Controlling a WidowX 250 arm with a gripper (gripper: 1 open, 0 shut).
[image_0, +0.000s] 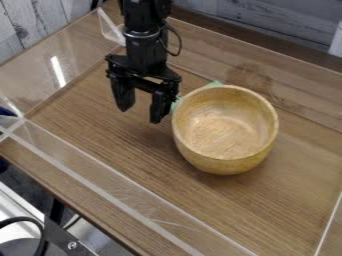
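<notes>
The black robot arm reaches down from the top of the view to its gripper, which stands open low over the wooden table, just left of a large tan bowl. A small green object shows in part behind the bowl's left rim; what it is cannot be told. I see nothing held between the fingers.
The wooden table is clear to the left, in front and at the right. A clear plastic wall runs along its left part. A black cable lies at the lower left corner.
</notes>
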